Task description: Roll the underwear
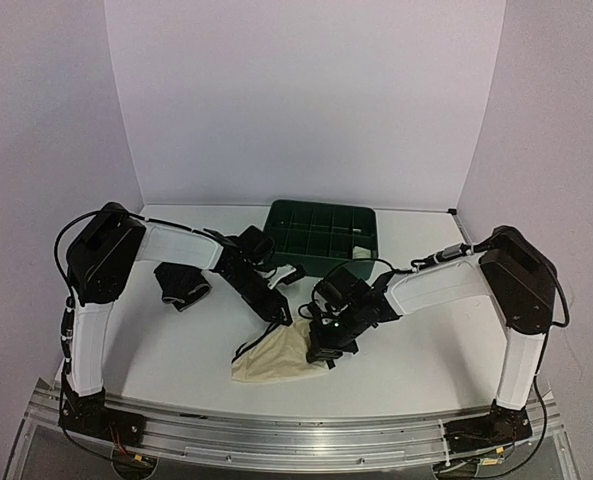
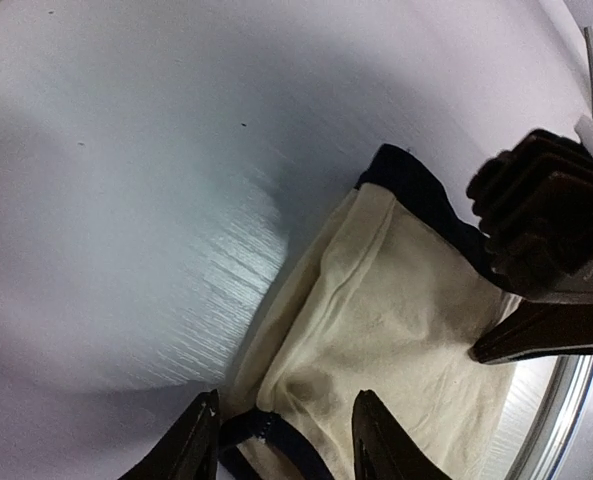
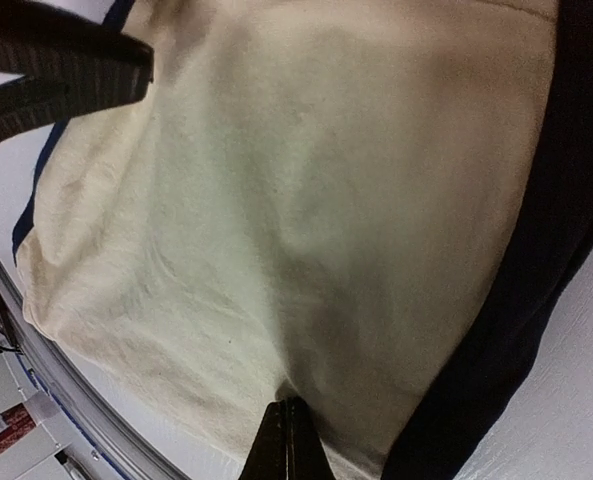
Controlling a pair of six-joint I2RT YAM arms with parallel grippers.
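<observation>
Cream underwear with dark trim (image 1: 266,360) lies spread on the table, near the front middle. My left gripper is open over its upper edge, a dark band and folded cream hem below the fingertips. My right gripper is down on the cloth near its right side, beside the dark waistband, fingers together; whether fabric is pinched between them is unclear. Each gripper also shows at the edge of the other's wrist view.
A dark green divided bin (image 1: 316,225) stands behind the grippers. A dark folded garment (image 1: 181,285) lies at the left. The table's right side is clear; a metal rail (image 1: 286,432) runs along the front.
</observation>
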